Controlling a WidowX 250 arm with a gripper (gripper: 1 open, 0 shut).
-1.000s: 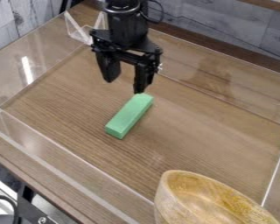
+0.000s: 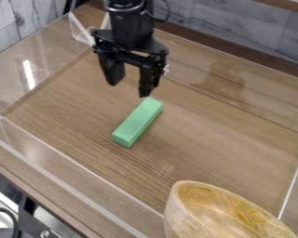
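Observation:
A flat green block [image 2: 138,123] lies at an angle on the wooden surface near the middle. Above and behind it hangs my black gripper [image 2: 129,74] on its dark arm, open, with its fingers apart and pointing down. No object shows between them.
A cream-coloured bowl [image 2: 220,214] sits at the bottom right, cut off by the frame edge. The wooden surface [image 2: 238,121] is otherwise clear at the right and left. Grey panels border the back, and a black cable lies at the lower left corner.
My gripper has shifted slightly to the left over the last second. The green block and the bowl stay where they were.

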